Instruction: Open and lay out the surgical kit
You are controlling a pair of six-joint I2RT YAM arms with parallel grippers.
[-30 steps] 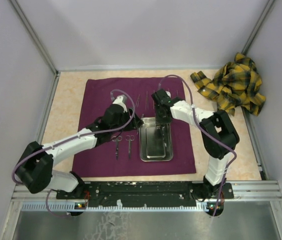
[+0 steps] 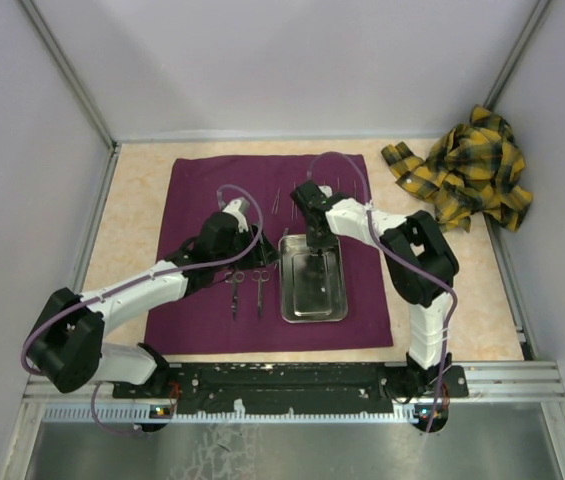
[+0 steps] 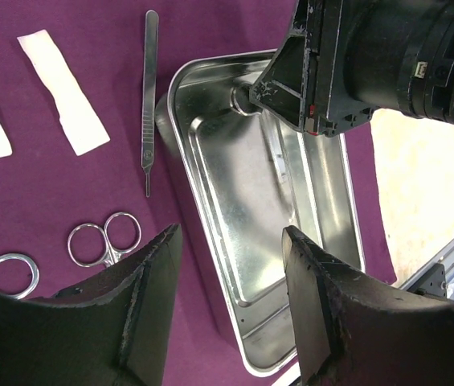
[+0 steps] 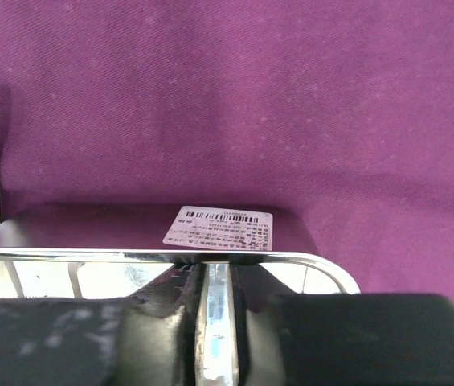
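Observation:
The steel tray (image 2: 300,292) (image 3: 243,209) sits on the purple cloth (image 2: 187,330). My right gripper (image 2: 317,243) is down at its back end, its fingers around a slim shiny instrument (image 4: 217,310); whether they grip it I cannot tell. My left gripper (image 2: 260,255) hangs open left of the tray. Left of the tray lie a scalpel handle (image 3: 148,96), small scissors (image 3: 102,245) and white strips (image 3: 63,88); longer scissors (image 2: 259,300) lie further forward. Several thin instruments (image 2: 277,200) lie at the back of the cloth.
A crumpled yellow-black plaid cloth (image 2: 467,170) fills the back right corner of the table. The front left of the purple cloth is mostly clear. The right arm reaches over the tray's right side.
My right gripper has moved slightly left over the tray's back end. My left gripper has shifted slightly left. The tray stays in place.

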